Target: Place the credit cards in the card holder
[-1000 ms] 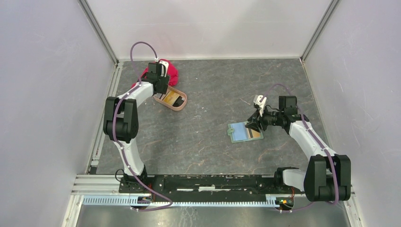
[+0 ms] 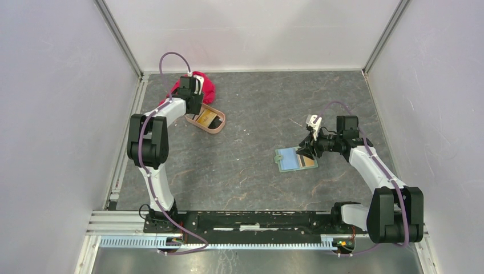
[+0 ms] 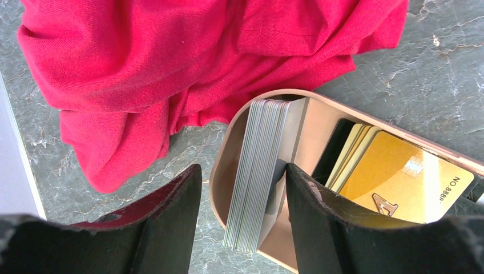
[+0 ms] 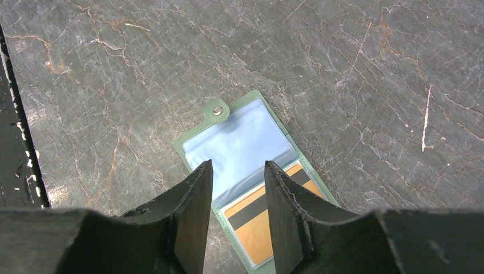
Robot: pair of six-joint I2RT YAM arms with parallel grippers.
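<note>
In the left wrist view a pink oval tray [image 3: 308,128] holds a thick stack of white-edged cards [image 3: 254,171] at its left end, with gold cards [image 3: 408,180] and a black card [image 3: 334,145] beside it. My left gripper is open over the stack, one finger against its right side, the other apart from it. In the right wrist view the green-edged card holder [image 4: 240,137] lies with an orange, black-striped card [image 4: 245,228] in its lower pocket. My right gripper hangs open above it.
A crumpled red cloth [image 3: 142,68] lies beside the tray at the back left. The middle of the grey tabletop [image 2: 245,114] is clear. Walls stand close at the left and right edges.
My left arm has shifted very slightly toward the right and down in the top view since a second ago. The right arm shows no visible change.
</note>
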